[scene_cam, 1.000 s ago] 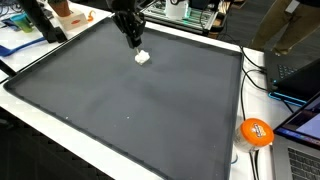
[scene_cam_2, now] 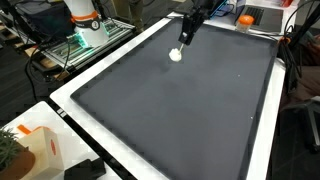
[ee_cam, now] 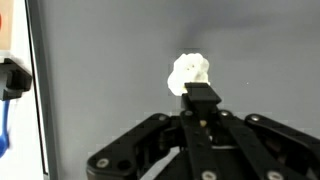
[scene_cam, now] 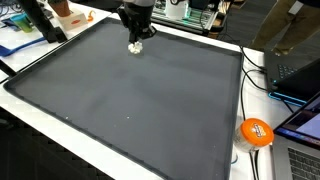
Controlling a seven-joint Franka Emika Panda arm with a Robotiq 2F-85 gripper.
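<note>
A small crumpled white piece (ee_cam: 187, 72), perhaps cloth or paper, shows right at my fingertips in the wrist view. My gripper is shut on it, the fingers covering its near edge. In exterior view 1 the white piece (scene_cam: 135, 47) hangs just under the gripper (scene_cam: 136, 38), toward the far side of the dark grey board (scene_cam: 150, 95). Exterior view 2 has the same white piece (scene_cam_2: 176, 55) below the dark fingers. Whether it is fully clear of the board I cannot tell.
An orange-topped container (scene_cam: 254, 133) stands on the white table right of the board. A laptop (scene_cam: 290, 82) and cables lie beyond the right edge. Tools and small items (scene_cam: 25, 35) crowd the far left. The rest of the board is bare.
The gripper has kept hold of the white piece, which before was already at the fingertips. The piece now sits slightly farther back or higher, bunched under the fingertips.
</note>
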